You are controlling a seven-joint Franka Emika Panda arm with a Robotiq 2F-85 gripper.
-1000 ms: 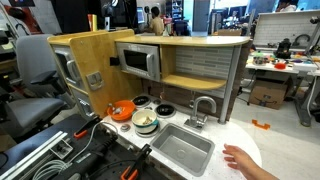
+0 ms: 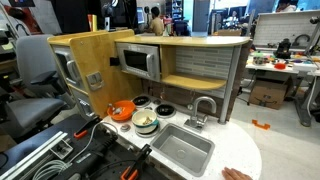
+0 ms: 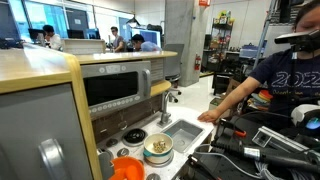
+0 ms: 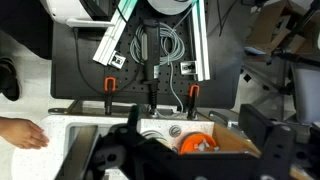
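Two dark fingers, spread wide apart, reach up from the bottom of the wrist view; my gripper looks open, with nothing visible between them. It hangs high over the counter. A pale pot with a yellowish rim stands beside the sink; something inside is too small to make out. Left of the pot is an orange bowl with contents I cannot identify. The empty grey sink has a faucet behind it. In exterior view 2 the same pot and orange bowl show in front.
A microwave sits under the wooden shelf, with round black burners below. A person's hand rests at the counter's right edge. Cables lie around the dark robot base table. The white counter right of the sink is clear.
The person's hand has moved down and back toward the counter's edge. The pot, bowl and sink look unchanged.
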